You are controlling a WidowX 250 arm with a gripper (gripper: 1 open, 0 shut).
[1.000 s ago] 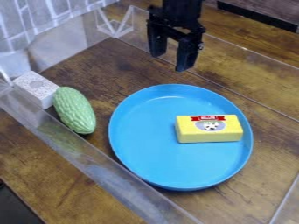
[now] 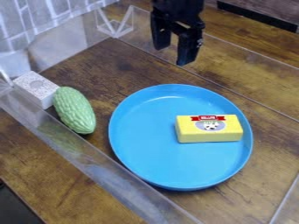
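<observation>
A black gripper [image 2: 176, 49] hangs at the top centre, its two fingers pointing down and standing apart, with nothing seen between them. Below it, a blue plate [image 2: 146, 149] holds a yellow box with a red label, like a butter pack [image 2: 216, 131], on its right half. A green bumpy gourd [image 2: 73, 111] lies left of the plate, and a white speckled block [image 2: 37, 86] sits beside it at the far left.
A clear plastic wall [image 2: 117, 173] runs around the wooden work surface [image 2: 100, 70]. The wood behind the plate and under the gripper is bare. A pale curtain hangs at the back left.
The gripper has moved slightly up and shifted a little over the past second. The plate, box, gourd and block are unmoved.
</observation>
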